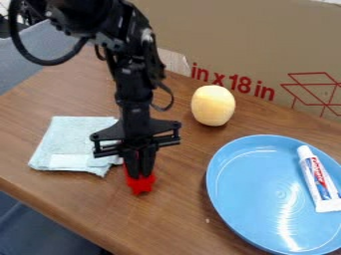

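Note:
The black gripper reaches down at the centre-left over a small red object, its fingers close together at that object's top. Whether anything is between them is hard to see. A folded pale cloth lies just left of the gripper. To the right, a blue plate carries a white toothpaste tube. A pale yellow oval object stands behind, near the cardboard.
A cardboard box forms the back edge. The wooden table has bare space in front of the gripper and between cloth and plate. The table's left edge drops to a grey area.

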